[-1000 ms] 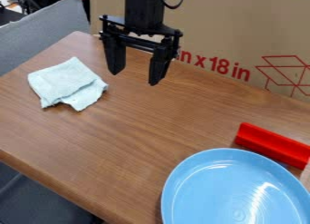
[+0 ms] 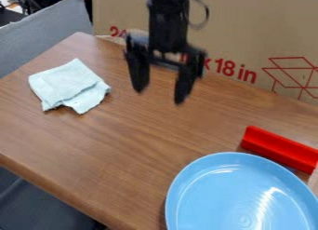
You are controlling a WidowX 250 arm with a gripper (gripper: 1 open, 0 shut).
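Note:
My black gripper (image 2: pixel 161 81) hangs over the back middle of the wooden table, blurred, its two fingers wide apart with nothing visible between them. A folded pale blue cloth (image 2: pixel 67 85) lies at the left of the table. A red block (image 2: pixel 278 149) lies at the right, and a blue plate (image 2: pixel 239 201) is at the front right, just in front of it.
A cardboard box (image 2: pixel 267 38) forms a wall along the back of the table (image 2: pixel 125 150). A grey surface borders the left edge. The centre and front left of the table are clear.
My gripper has shifted a little right and down in view over the last second. The cloth, block and plate have not moved.

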